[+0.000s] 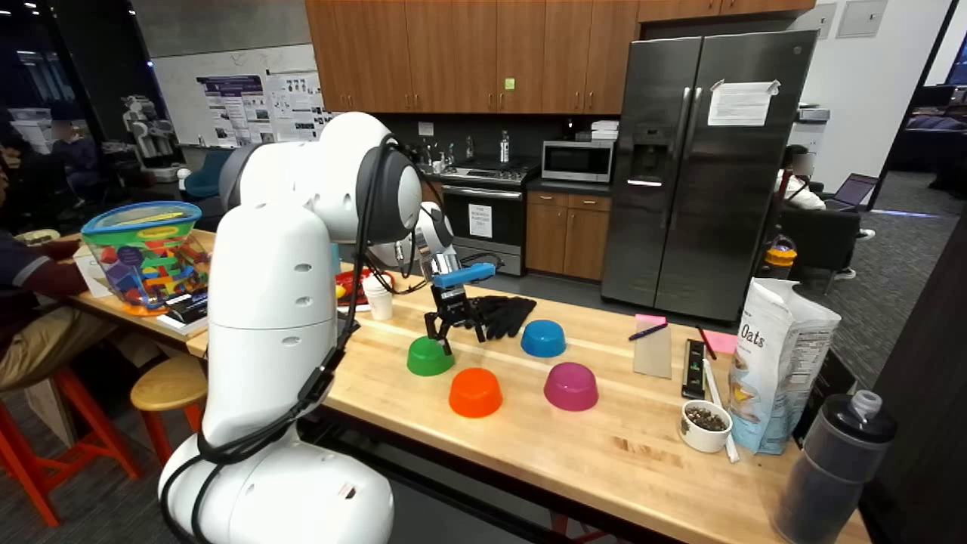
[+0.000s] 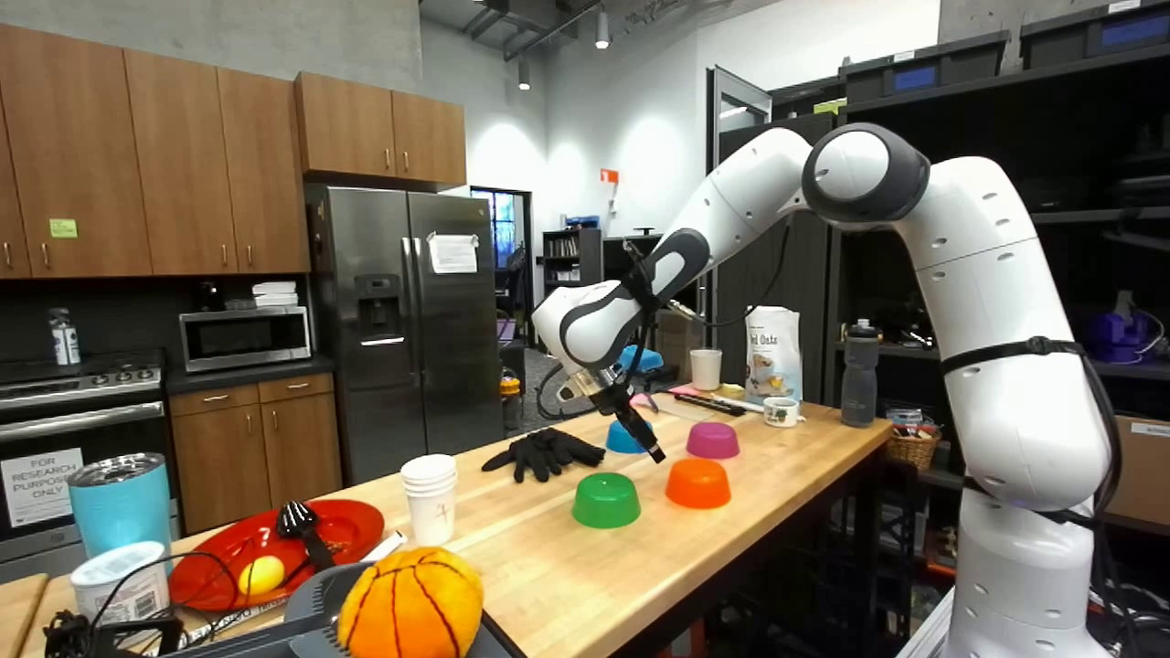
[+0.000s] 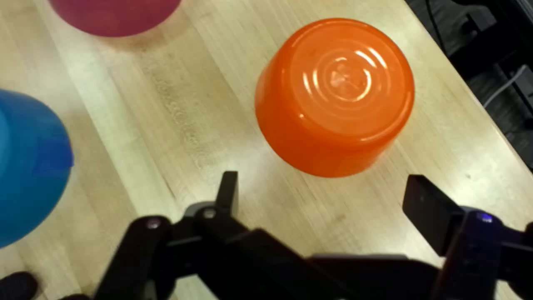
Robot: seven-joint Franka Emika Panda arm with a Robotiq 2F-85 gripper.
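My gripper is open above the wooden table, with bare tabletop and nothing held between its fingers in the wrist view. An upside-down orange bowl (image 3: 344, 95) lies just ahead of the fingertips there. The blue bowl (image 3: 30, 165) is cut off at the left edge, and part of the magenta bowl (image 3: 117, 12) shows at the top. In exterior view 1 the gripper (image 1: 462, 343) hangs near and behind the upturned green bowl (image 1: 430, 357). The green bowl is out of the wrist view. All the bowls stand apart from one another.
Black gloves (image 2: 543, 451) lie behind the bowls. White paper cups (image 2: 430, 499) and a red plate (image 2: 274, 548) stand toward one end. An oats bag (image 1: 777, 367), a small cup (image 1: 705, 426) and a bottle (image 1: 834, 467) occupy the other.
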